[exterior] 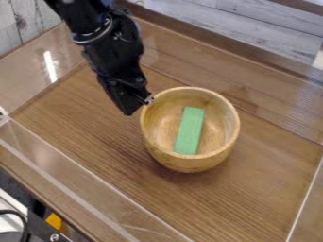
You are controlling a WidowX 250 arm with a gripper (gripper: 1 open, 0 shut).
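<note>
A wooden bowl [217, 154] sits right of the table's middle, with a green rectangular block [191, 130] lying inside it. My black gripper [134, 104] is just outside the bowl's upper left rim, over the table. It looks shut, and nothing shows between its fingers.
The wooden table [82, 142] is mostly clear on the left, at the front and on the right. A pale slatted wall or edge runs along the back right. A dark cable and a small yellow object lie at the lower left edge.
</note>
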